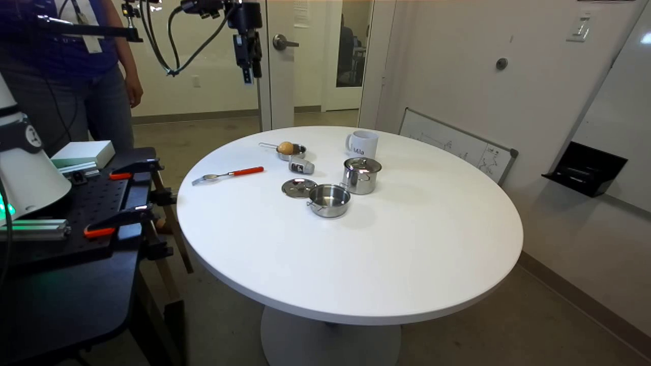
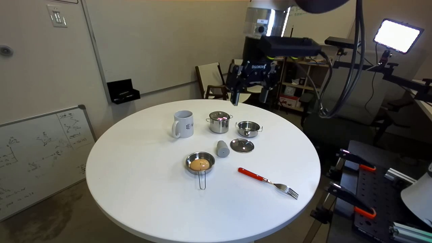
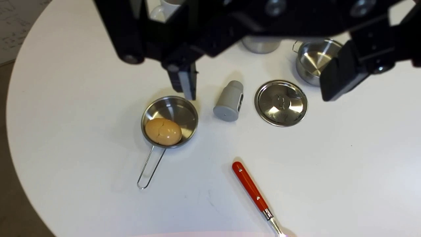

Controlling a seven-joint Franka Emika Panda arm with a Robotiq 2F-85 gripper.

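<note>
My gripper is open and empty, held well above the white round table [image 1: 427,256]. In the wrist view its fingers stand wide apart. Below lies a small steel pan [image 3: 185,114] with a brown egg [image 3: 163,131] in it; a crack line runs across the shell. A grey shaker [image 3: 230,100] rests on its side beside the pan. To its right are a flat steel lid [image 3: 281,103] and an uncovered steel pot [image 1: 329,201]. A fork [image 2: 267,182] with a red handle lies apart from these.
A lidded steel pot [image 2: 219,122] and a white mug [image 2: 183,124] stand upright on the table. Clear tabletop spreads across the near half in exterior view 1. A black side table [image 1: 73,286] with clamps stands close to the left edge.
</note>
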